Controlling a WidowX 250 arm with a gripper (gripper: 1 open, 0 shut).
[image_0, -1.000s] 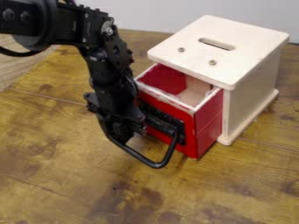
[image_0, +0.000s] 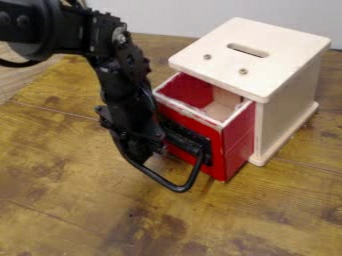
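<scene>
My black gripper (image_0: 150, 140) is low in front of the red drawer box (image_0: 233, 140), its body against the drawer's front face. It looks shut, but what lies between its fingers is hidden by the gripper itself. A black curved bar (image_0: 182, 185) loops forward from it. The drawer, with an empty-looking interior, is pulled partly out of a cream wooden cabinet (image_0: 275, 70) that has a slot in its top.
The wooden floor (image_0: 74, 215) is clear to the left and in front. A white wall stands behind the cabinet.
</scene>
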